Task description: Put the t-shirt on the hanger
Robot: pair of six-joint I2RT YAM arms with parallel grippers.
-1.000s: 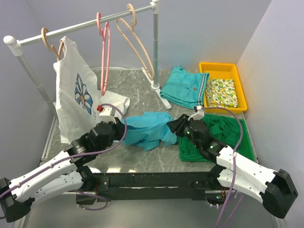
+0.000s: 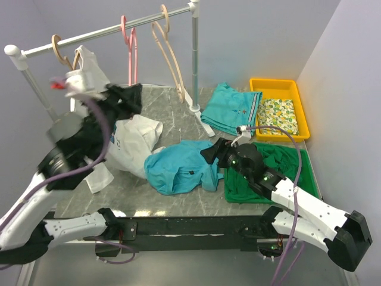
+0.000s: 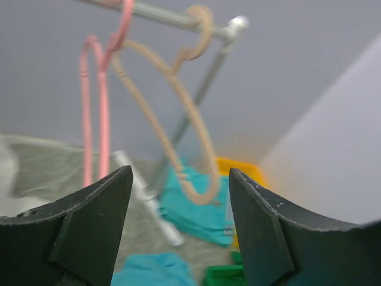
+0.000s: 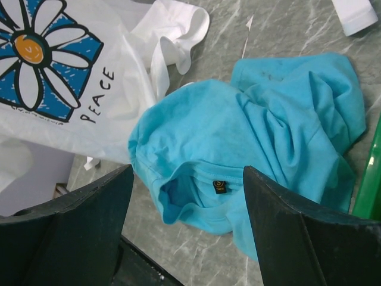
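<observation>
A blue t-shirt (image 2: 181, 168) lies crumpled on the grey table, its collar and small dark label facing up in the right wrist view. Raised high at the left, my left gripper is open and empty, facing the rack. Beyond its fingers, a beige hanger (image 3: 193, 128) and a pink hanger (image 3: 104, 113) hang from the rail. My right gripper is open just to the right of the shirt in the top view, pointing at it, with nothing held. The left arm hides part of the rack's left side in the top view.
A white shirt (image 2: 128, 140) hangs at the left from another beige hanger. Folded teal cloth (image 2: 229, 110) lies at the back. At the right stand a yellow bin (image 2: 274, 89) and a green tray (image 2: 253, 196) with green cloth.
My left gripper has left the blue shirt and risen up and left towards the rack. The shirt has settled flat on the table. My right gripper has shifted slightly left.
</observation>
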